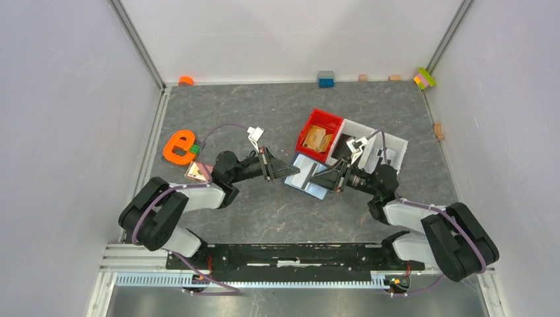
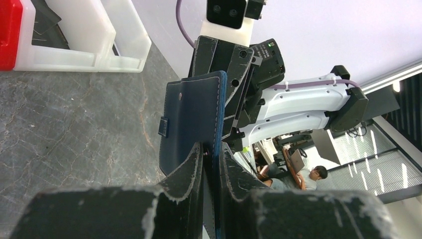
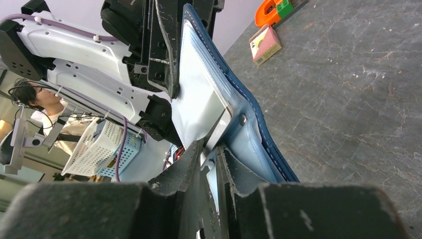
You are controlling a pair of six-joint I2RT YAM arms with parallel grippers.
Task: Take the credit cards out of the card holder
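The card holder, navy outside with clear sleeves inside, stands open and tilted between my grippers. In the left wrist view, my left gripper has its fingertips close around the holder's navy edge. My right gripper is open, with a narrow gap between its fingertips, at the clear sleeves near a pale strip across them. How many cards are inside I cannot tell.
Red and white bins lie behind the holder. An orange toy and a small box are at the left. The front floor is clear.
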